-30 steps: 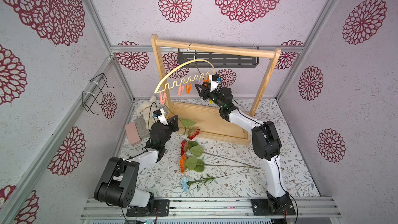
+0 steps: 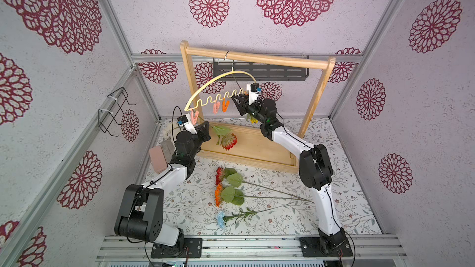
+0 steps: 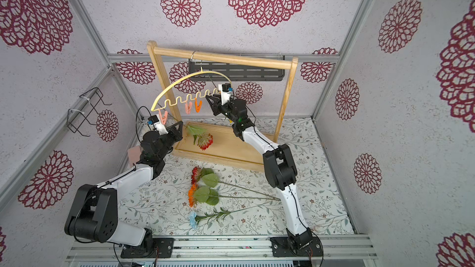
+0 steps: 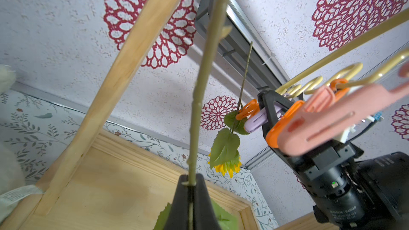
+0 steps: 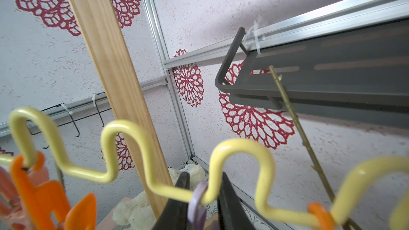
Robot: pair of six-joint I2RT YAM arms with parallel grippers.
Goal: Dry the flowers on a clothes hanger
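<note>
A red flower (image 2: pixel 229 141) with green leaves hangs head down over the wooden rack's base; my left gripper (image 2: pixel 206 128) is shut on its thin stem (image 4: pixel 200 98), which rises past the fingers in the left wrist view. The cream hanger (image 2: pixel 201 90) hangs tilted from the rack's bar, its wavy lower rail carrying pink and orange clothespins (image 2: pixel 225 105). My right gripper is shut on a purple clothespin (image 5: pixel 196 206) at that rail. Beyond it, a sunflower (image 4: pixel 228 166) hangs head down near an orange clothespin (image 4: pixel 249 109).
A second red flower (image 2: pixel 218 174), an orange flower (image 2: pixel 217 195) and a blue flower (image 2: pixel 220 219) lie on the front table. The rack's left post (image 2: pixel 192 76) and a dark shelf (image 2: pixel 292 73) stand close to the hanger. Room is free at the table's right.
My left gripper has moved up and slightly left with the red flower, towards the hanger's lower end. The right gripper has shifted slightly left and up at the purple clothespin.
</note>
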